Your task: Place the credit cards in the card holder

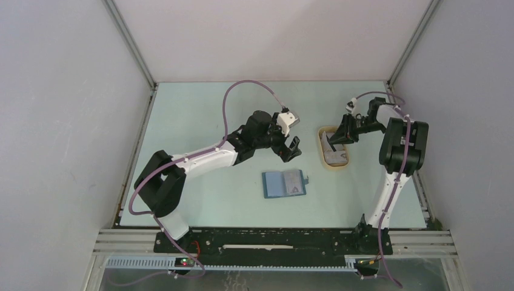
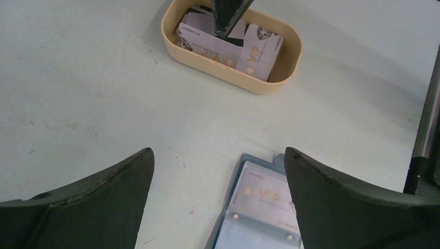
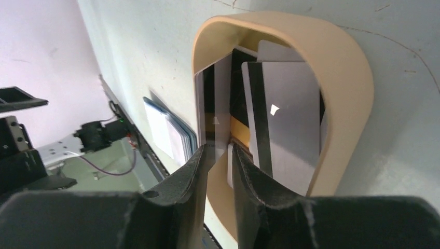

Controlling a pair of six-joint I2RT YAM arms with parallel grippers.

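Observation:
Cards point(image 1: 336, 156) lie in a beige oval bin, several marked VIP in the left wrist view. My right gripper is over the bin, its fingertips a short way apart among the cards; whether a card sits between them I cannot tell. The blue card holder point(image 1: 273, 185) lies open in front of the bin, to its left, a VIP card point(image 2: 259, 197) visible in it. My left gripper stands open above the table, left of the bin, with nothing between its fingers.
The table point(image 1: 194, 109) is clear at the back and left. The right arm stands close to the table's right edge.

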